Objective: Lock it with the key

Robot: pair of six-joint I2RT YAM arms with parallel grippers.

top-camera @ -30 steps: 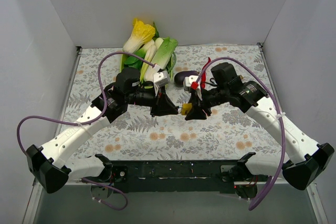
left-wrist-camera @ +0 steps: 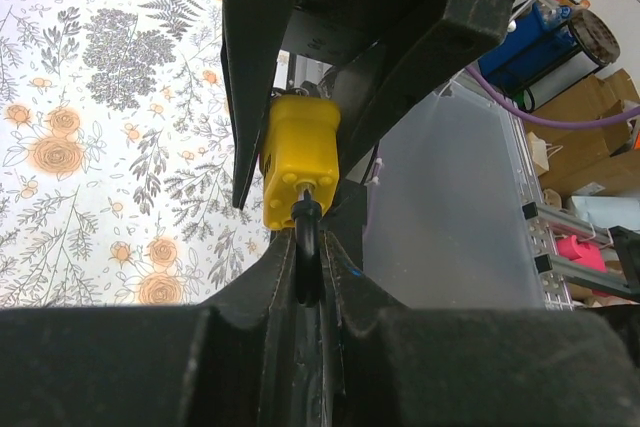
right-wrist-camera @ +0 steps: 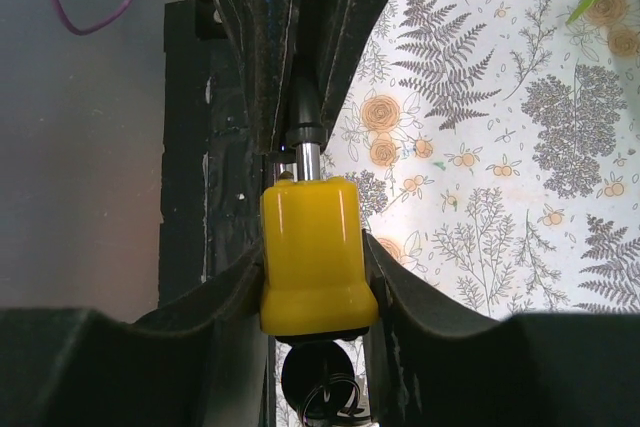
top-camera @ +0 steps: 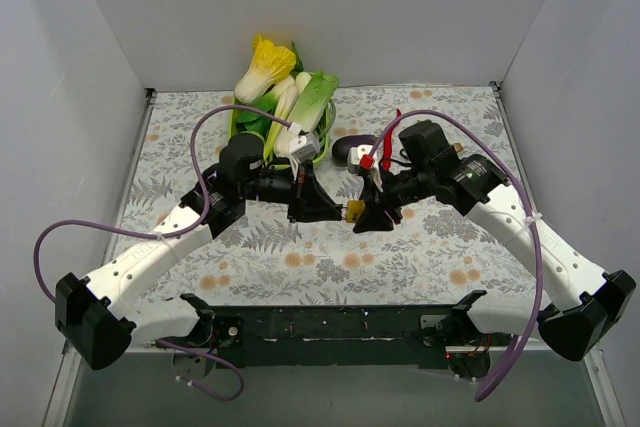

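A yellow padlock [top-camera: 354, 210] is held above the table, with my right gripper [top-camera: 365, 214] shut on it. From the left, my left gripper [top-camera: 337, 211] is shut on the black head of a key [left-wrist-camera: 307, 242]. In the right wrist view, a short length of bare metal key shaft [right-wrist-camera: 308, 162] shows between the black head and the yellow body [right-wrist-camera: 318, 252]. The key lines up with the lock's face and meets it. How deep its tip sits is hidden. The shackle is mostly hidden by my right fingers [left-wrist-camera: 250, 97].
Behind the grippers stands a green basket [top-camera: 325, 137] heaped with vegetables. Beside it lie an eggplant [top-camera: 352, 147] and a red pepper [top-camera: 388, 152], partly hidden by my right arm. The flowered tabletop [top-camera: 300, 277] in front is clear.
My left wrist has turned slightly, its top block shifting a little left, and the left arm has moved slightly with it. The right arm and padlock look unmoved.
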